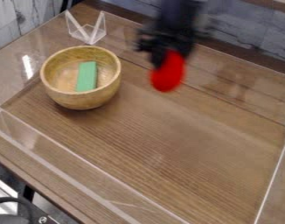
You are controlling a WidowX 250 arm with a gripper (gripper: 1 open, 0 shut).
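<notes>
My gripper (pixel 170 63), dark and motion-blurred, hangs in the upper middle, shut on a red object (pixel 170 73) held above the table. Its fingers are too blurred to make out in detail. A wooden bowl (pixel 107 87) sits at the left, to the left of and below the held red object in the picture, with a green block (pixel 86 77) lying inside it.
A clear plastic V-shaped stand (pixel 84 28) stands at the back left, behind the bowl. The wooden table (pixel 180 166) is clear across the front and right. Dark edges border it at the back and at the lower left corner.
</notes>
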